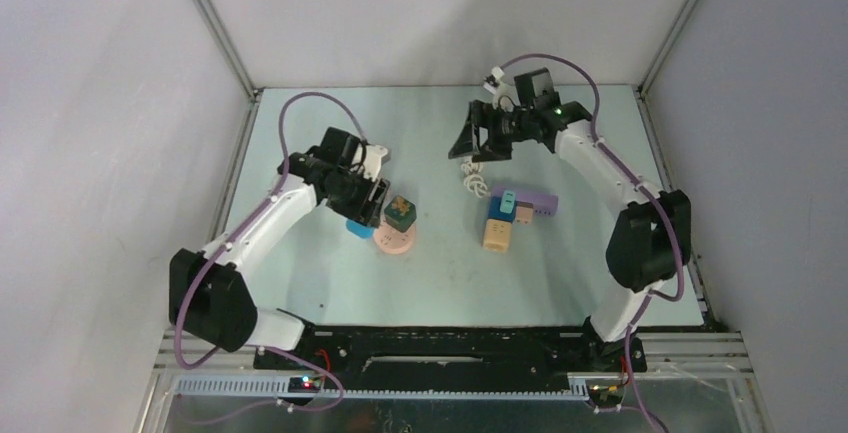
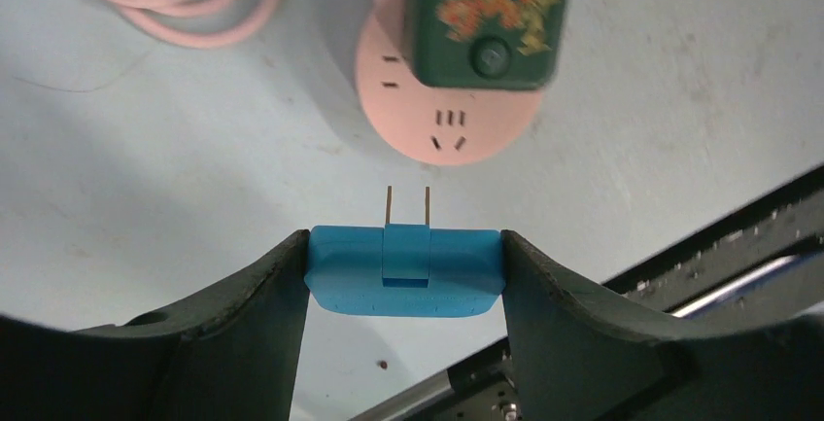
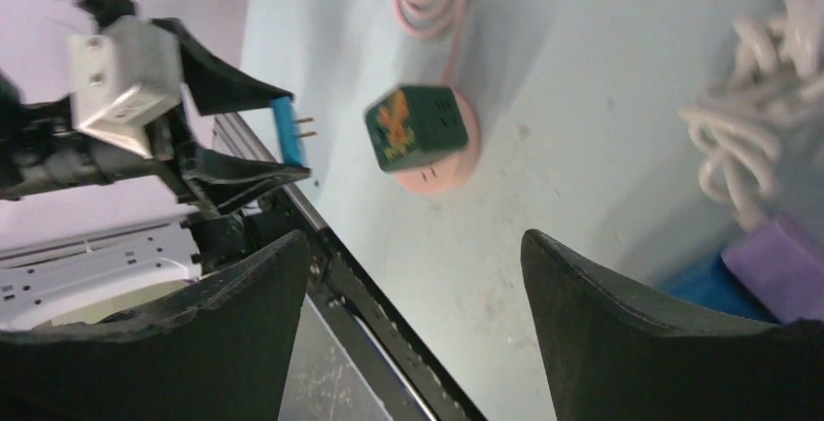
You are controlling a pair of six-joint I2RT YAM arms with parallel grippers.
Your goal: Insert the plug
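My left gripper [image 1: 367, 211] is shut on a blue plug [image 2: 344, 267], its two prongs pointing toward a round pink socket [image 2: 447, 139] in the left wrist view. A green box-like block [image 2: 486, 22] with a gold-orange pattern sits on the socket's far part, leaving some outlets uncovered. In the right wrist view the plug [image 3: 289, 132] is held above the table, left of the socket [image 3: 428, 178]. My right gripper [image 1: 470, 147] is apart at the upper right, part open with nothing between its fingers.
A coiled white cable [image 1: 475, 179] lies right of centre, beside blue [image 1: 500, 211], purple [image 1: 540, 200] and tan blocks [image 1: 496, 237]. A pink cord [image 2: 204, 27] lies behind the socket. The front middle of the table is clear.
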